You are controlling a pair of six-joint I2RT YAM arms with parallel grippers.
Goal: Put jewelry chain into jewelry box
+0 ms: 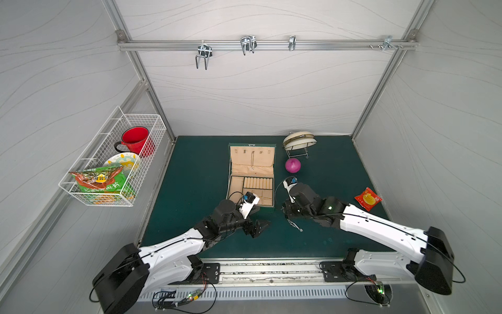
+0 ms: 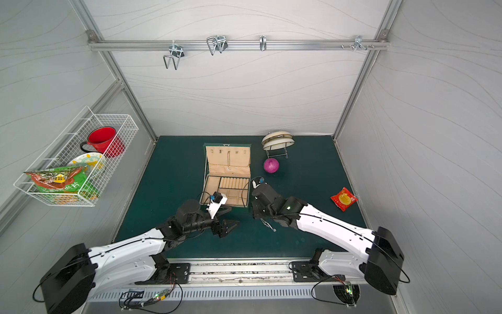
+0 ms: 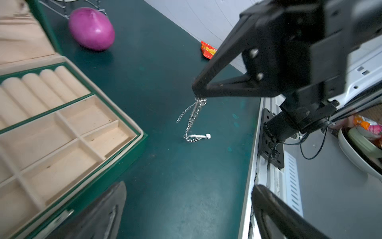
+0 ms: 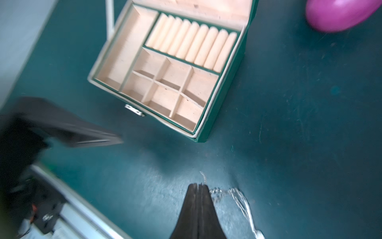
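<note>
A silver chain dangles from the fingertips of my right gripper, which is shut on it. Its lower end, with a white piece, hangs close to the table; I cannot tell if it touches. The right wrist view shows the chain just beyond the closed fingers. To the left of it stands the green jewelry box, lid up, with cream compartments and ring rolls. Its compartments in view are empty. My left gripper is open in front of the box, nothing between its fingers.
A purple ball and a rack with white dishes stand behind the box to the right. A red snack packet lies at the table's right. The wire basket hangs on the left wall.
</note>
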